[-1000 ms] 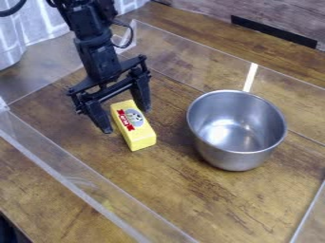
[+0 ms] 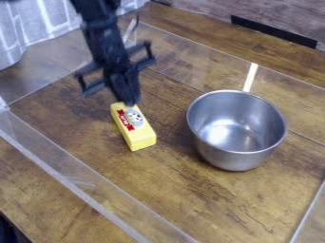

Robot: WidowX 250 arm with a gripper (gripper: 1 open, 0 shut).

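A yellow box (image 2: 137, 135) with a red label lies on the wooden table, left of a steel bowl (image 2: 237, 133). The dark gripper (image 2: 117, 90) is motion-blurred just above and behind the box, apart from most of it; whether its fingers are shut is unclear in the blur.
Clear plastic walls (image 2: 51, 166) edge the work area. Bare wood (image 2: 203, 204) is free at the front and behind the bowl. A grey and white patterned cloth is at the upper left.
The gripper moved up and back from the box, now blurred. The box stays on the table in about the same place.
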